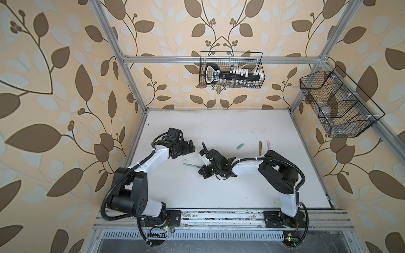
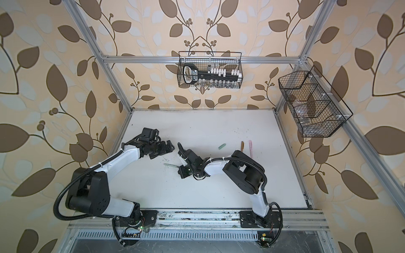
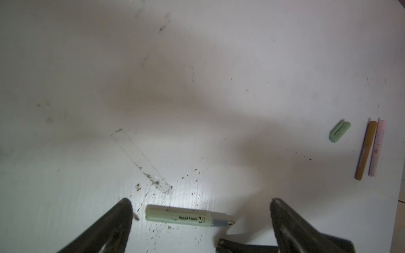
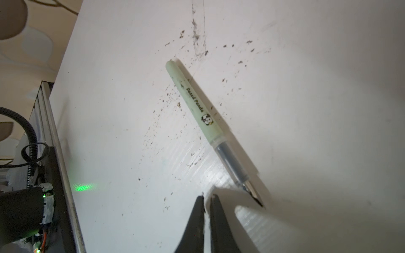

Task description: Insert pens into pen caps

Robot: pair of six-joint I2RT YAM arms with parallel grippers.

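Observation:
An uncapped pale green pen (image 3: 177, 215) lies on the table, nib pointing right in the left wrist view. My left gripper (image 1: 188, 147) stands open above it, fingers either side with nothing held. My right gripper is shut with nothing visible between its fingers, just beside the pen's nib end. A green cap (image 3: 339, 131) (image 1: 240, 146) lies farther right, near a brown pen (image 3: 365, 149) and a pink pen (image 3: 377, 147).
The white table (image 1: 215, 124) is clear at the back. Wire baskets (image 1: 232, 84) (image 2: 316, 130) hang on the back and right frame, above the table. Both arms reach from the front left and right toward the middle.

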